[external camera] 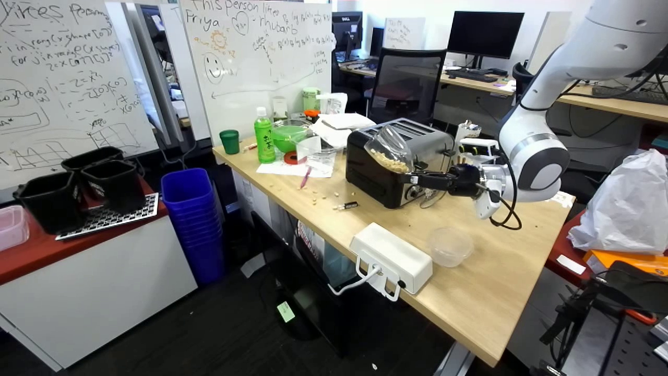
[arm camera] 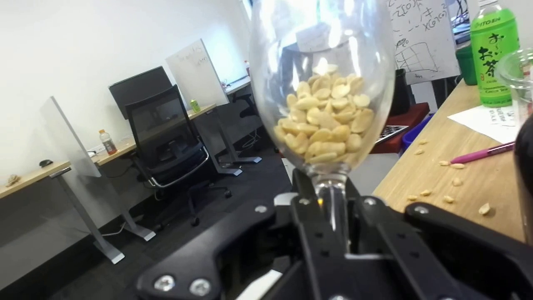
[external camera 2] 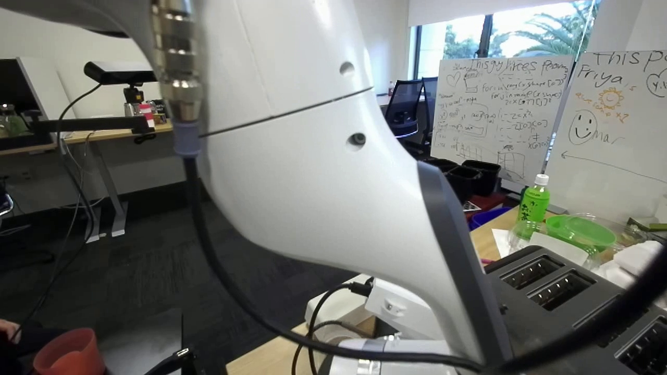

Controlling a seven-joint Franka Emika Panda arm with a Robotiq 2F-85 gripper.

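A clear wine glass point(arm camera: 325, 120), part filled with pale peanuts, is held by its stem between the black fingers of my gripper. In the first exterior view the glass point(external camera: 392, 150) tilts in front of the toaster, its rim up and to the left, and the nuts rest in its bowl. My gripper point(external camera: 416, 179) is shut on the stem at the toaster's near side. A clear round plastic bowl point(external camera: 450, 246) stands on the table to the right of the white box; I see no nuts in it. The glass is hidden in the second exterior view.
The black and silver toaster point(external camera: 401, 160) is close behind the glass. A white box point(external camera: 392, 257) sits at the table's front edge. Loose nuts, a marker point(external camera: 346, 206) and a pink pen point(external camera: 305, 178) lie to the left. Free table surrounds the clear bowl.
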